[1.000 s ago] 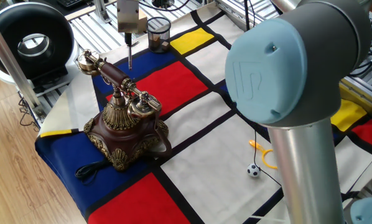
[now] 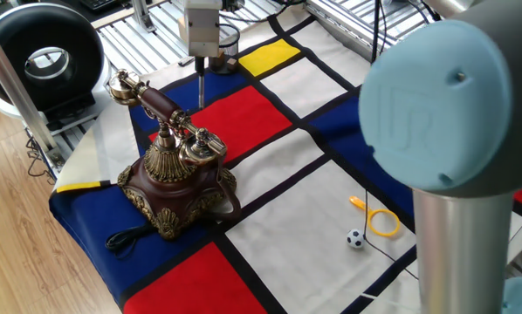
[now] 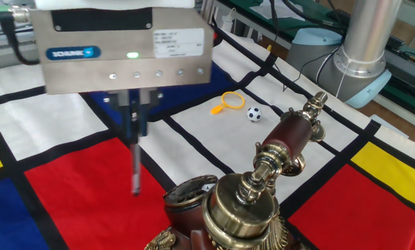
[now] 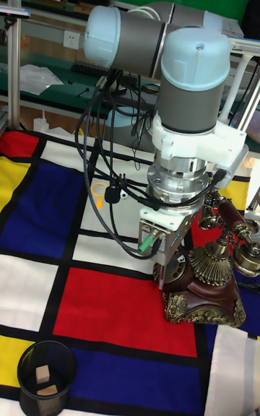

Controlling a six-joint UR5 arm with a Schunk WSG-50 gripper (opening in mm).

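My gripper (image 3: 136, 193) points straight down above the red cloth panel, its thin fingers (image 3: 136, 167) together and nothing visible between them. In exterior view 1 its tip hangs behind the handset of an antique-style telephone (image 2: 178, 192), apart from it. The phone is dark red with brass trim, its handset resting on the cradle. A small black-and-white football (image 2: 355, 238) lies on a white panel beside a yellow ring-shaped object with a handle (image 2: 383, 223). In exterior view 3 the fingertips are partly hidden near the phone's base.
A black mesh cup (image 4: 48, 378) holding wooden blocks (image 4: 43, 374) stands at the cloth's edge. A black round device (image 2: 47, 61) is beyond the table's left side. Cables (image 4: 96, 177) hang from the arm. Much of the patterned cloth (image 2: 287, 244) is clear.
In exterior view 1 the gripper has shifted right and slightly down, and the arm's blue-capped joint has moved right. Phone, football and yellow object stay put.
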